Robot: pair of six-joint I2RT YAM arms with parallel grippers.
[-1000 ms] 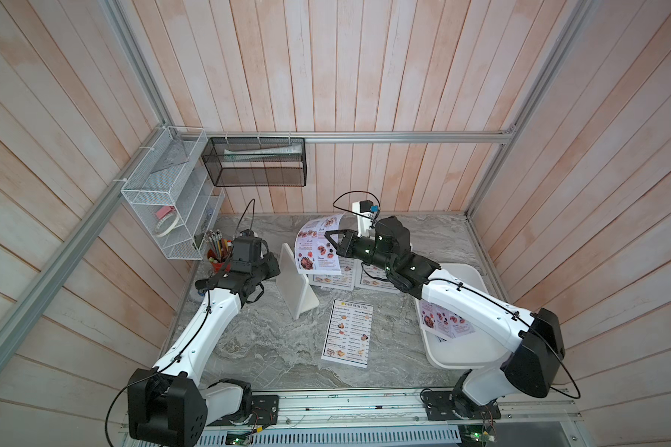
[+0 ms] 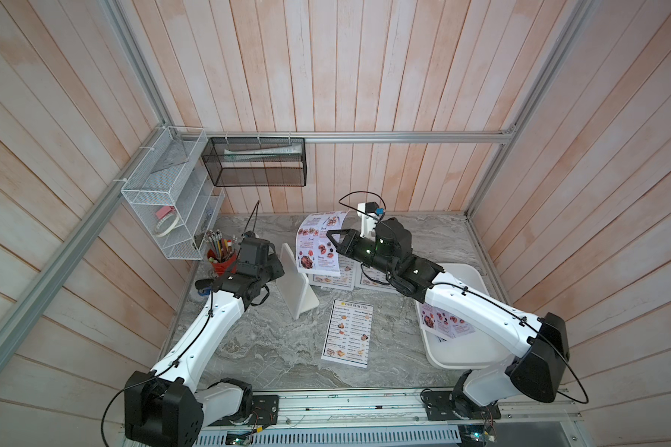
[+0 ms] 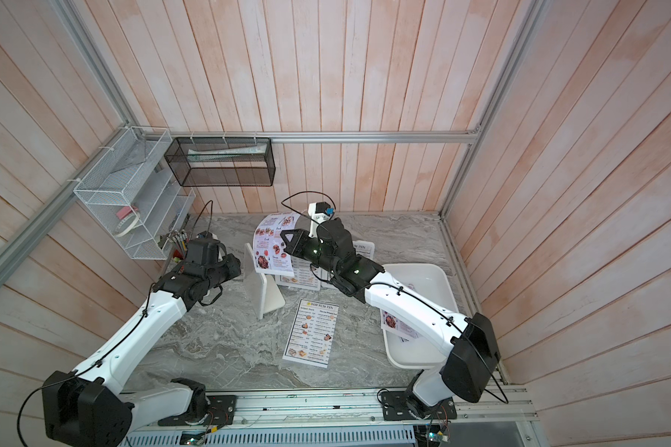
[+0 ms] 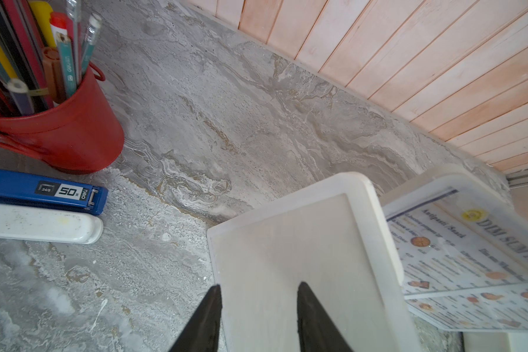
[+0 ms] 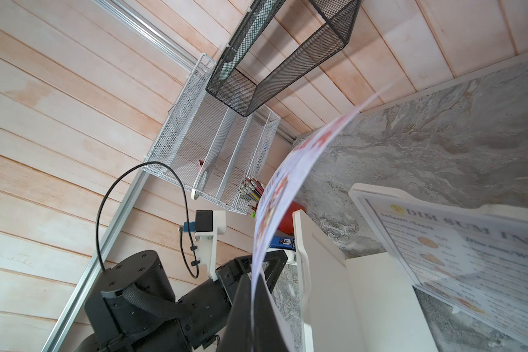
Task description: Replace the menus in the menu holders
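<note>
A purple-tinted menu sheet [image 2: 318, 249] hangs curved in the air, its right edge pinched by my right gripper, which is shut on it. Just left of and below it stands a white menu holder [image 4: 299, 246], its plain back toward my left gripper. The left gripper is part open, its fingers [image 4: 213, 311] in front of that holder in the left wrist view, with nothing seen between them. Another holder [image 5: 451, 252] with a Dim Sum Inn menu in it stands behind. A loose Dim Sum Inn menu [image 2: 348, 333] lies flat on the table.
At the right sits a white tray [image 2: 454, 358] with purple menu sheets [image 2: 445, 322]. A red pen bucket [image 4: 70, 132] and a blue stapler [image 4: 47, 190] stand left of the holders. The grey front-left table area is clear.
The menu sheet and right gripper have shifted slightly, and the sheet's curve has changed. My left gripper has moved a little to the right. The holder and loose menu stay put.
</note>
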